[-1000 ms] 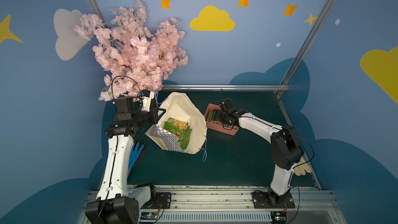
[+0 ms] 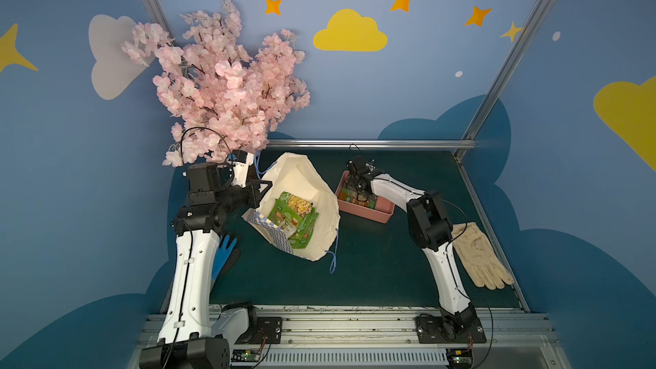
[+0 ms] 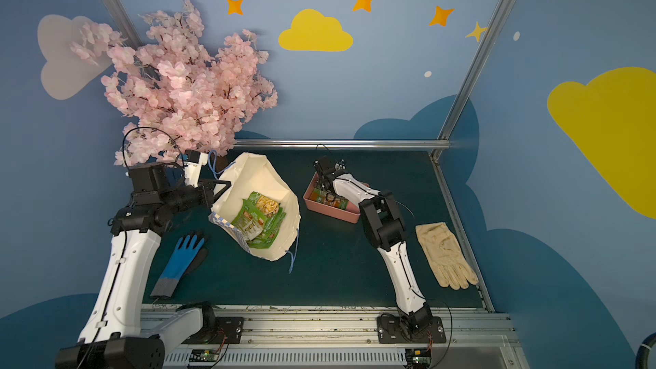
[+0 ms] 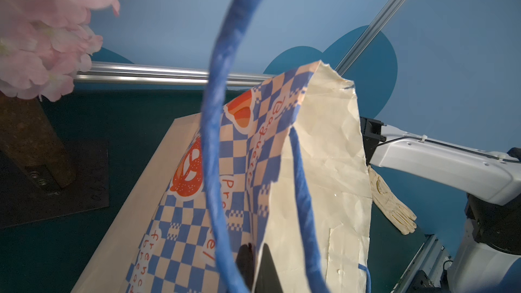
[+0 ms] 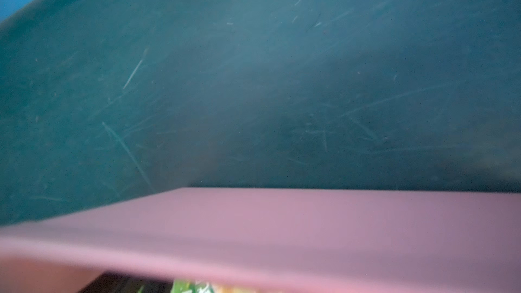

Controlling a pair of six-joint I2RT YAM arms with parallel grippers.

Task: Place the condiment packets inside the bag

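Observation:
Inside the cream paper bag (image 2: 311, 174), green condiment packets (image 2: 304, 231) lie at the bottom, seen through its mouth. My left gripper is shut on the bag's rim at the checkered side, and a blue cord handle (image 4: 213, 130) passes in front of it. More packets (image 3: 319, 196) lie in the pink box (image 2: 365, 214) to the right. Down in that box is my right gripper (image 2: 356, 190), its fingertips mostly hidden. In the right wrist view, only a dark finger and a sliver of a green packet (image 5: 187, 286) show below the box wall.
Pink blossom branches (image 2: 218, 82) stand behind the left arm. A blue glove (image 3: 179, 259) lies at the left and a beige glove (image 3: 445, 254) at the right. The green table is clear in front of the bag and box.
My right arm has swung left, and its gripper has shifted toward the left end of the box. The bag's mouth has opened slightly toward the front, showing more of the packets.

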